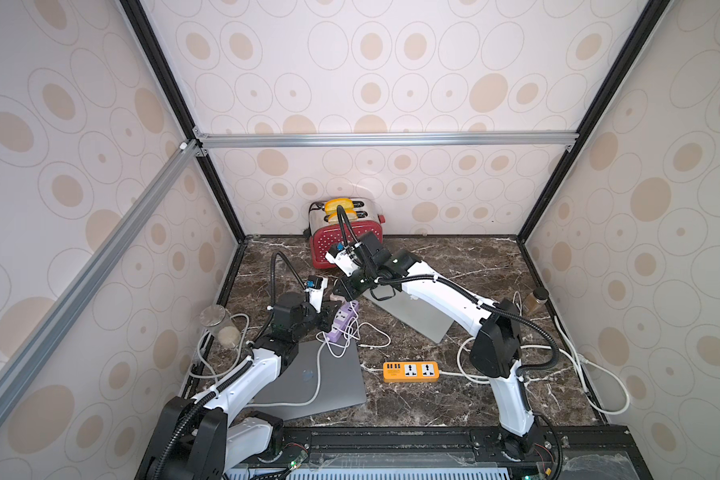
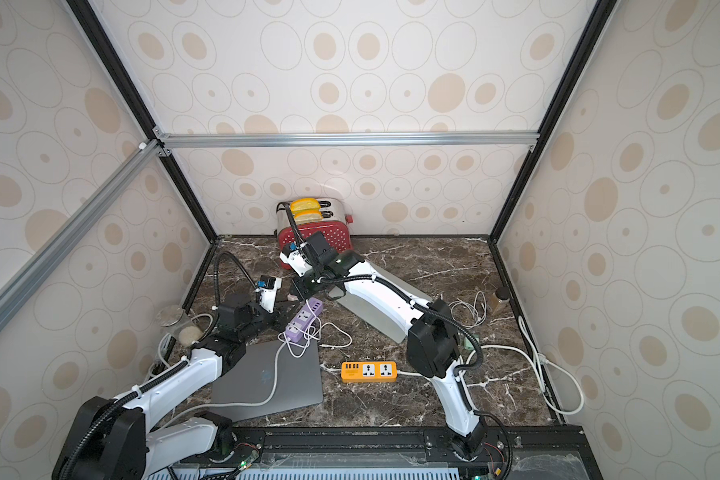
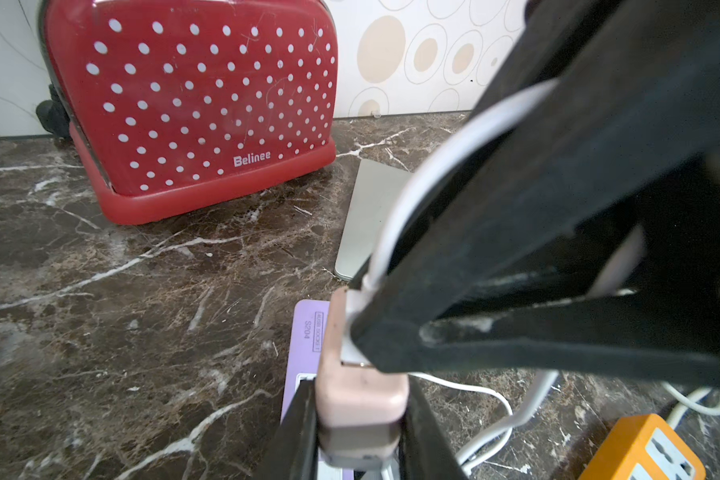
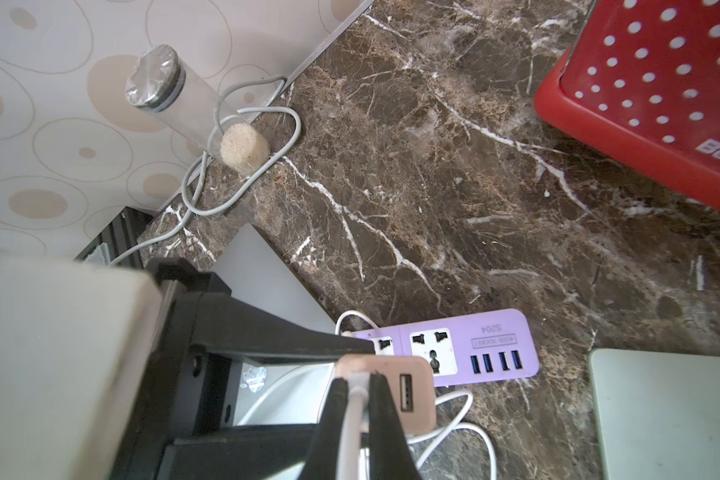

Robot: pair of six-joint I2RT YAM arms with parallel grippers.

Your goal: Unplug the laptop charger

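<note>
The pink charger [image 3: 360, 408] is held in the air above the purple power strip [image 4: 472, 344], a white cable running from it. My left gripper has its fingers at either side of the charger; whether they grip it is unclear. My right gripper is shut at the charger with the white cable between its fingertips, its black body filling the right of the left wrist view. A dark grey laptop [image 1: 296, 384] lies at front left, a silver one [image 1: 416, 320] behind the strip to the right.
A red toaster [image 3: 200, 104] stands at the back. An orange power strip [image 1: 410, 370] lies at front centre-right with loose cables beside it. A jar [image 4: 184, 104] stands by the left wall. The counter between toaster and left wall is partly clear.
</note>
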